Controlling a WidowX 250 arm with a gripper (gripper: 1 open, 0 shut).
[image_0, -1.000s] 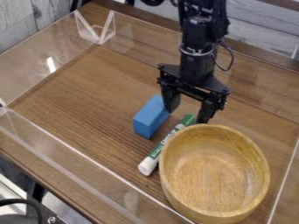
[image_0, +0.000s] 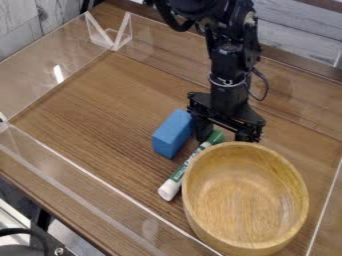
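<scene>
The black arm reaches down from the top centre to my gripper (image_0: 225, 128), which is low over the table just behind a tan bowl (image_0: 245, 200), at the top end of a white-and-green stick-like item (image_0: 181, 178). A blue block (image_0: 173, 133) lies left of the gripper. I cannot tell how far the fingers are apart or whether anything is between them.
The wooden table (image_0: 94, 90) is clear on the left and at the back. A white wall and edge bound the left side. The bowl fills the front right.
My gripper has shifted slightly and the arm above it now sits lower. The block, stick and bowl look unmoved.
</scene>
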